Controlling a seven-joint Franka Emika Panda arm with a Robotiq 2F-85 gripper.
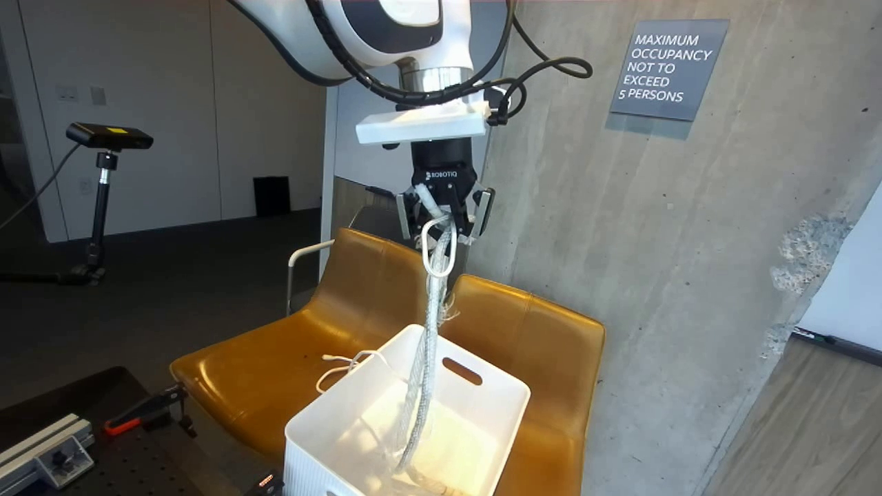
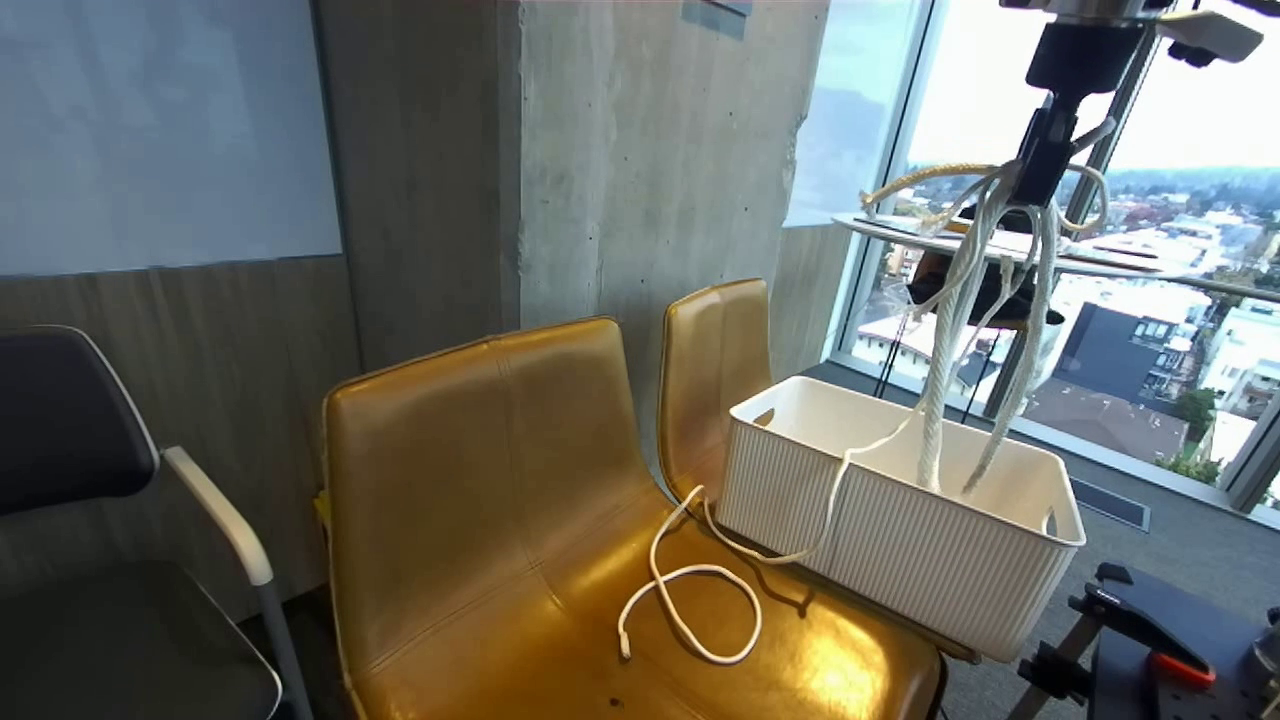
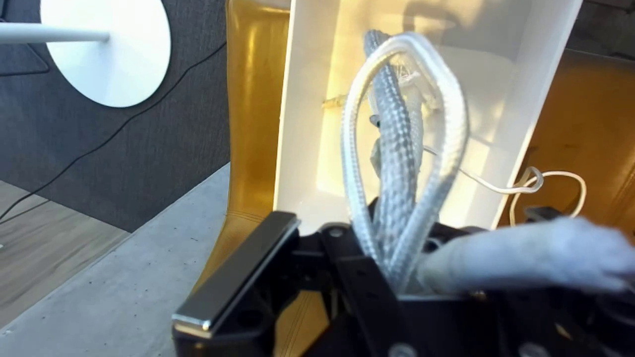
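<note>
A bundle of white and grey ropes hangs from my gripper, which is shut on it. A pale loop stands out below the fingers in the wrist view, and a frayed end sticks out sideways. Beneath is a white box, open at the top. The lower ends of the bundle reach inside it, partly lying on its floor in exterior view 1. One thin white cord runs over the box's rim onto the chair seat. The ropes hide much of the grip itself.
Brown chairs carry the box, with a concrete wall behind. A dark table with a clamp stands at the front left. A round-topped table is by the window.
</note>
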